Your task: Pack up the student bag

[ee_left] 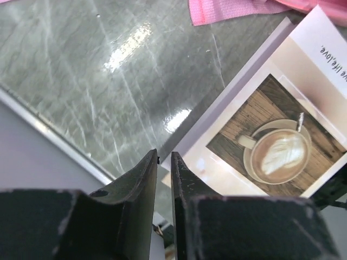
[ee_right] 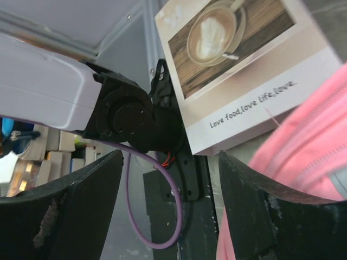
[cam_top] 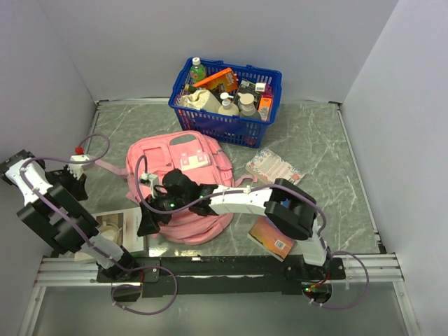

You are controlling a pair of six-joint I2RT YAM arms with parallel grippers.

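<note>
The pink bag (cam_top: 178, 157) lies flat in the middle. A book with a coffee-cup cover (cam_top: 128, 229) lies at the front left, its lavender edge toward my left gripper, whose fingertips are close together over that edge, with a narrow gap. My right gripper is part open over the bag's left front, facing the same book, with nothing seen between its fingers. Other books, a floral one (cam_top: 273, 168) and an orange one (cam_top: 273, 241), lie right of the bag, partly hidden by the right arm.
A blue basket (cam_top: 231, 129) full of bottles and boxes stands at the back. Walls enclose the sides and back. The marble top (cam_top: 318, 161) is clear at the far right and back left.
</note>
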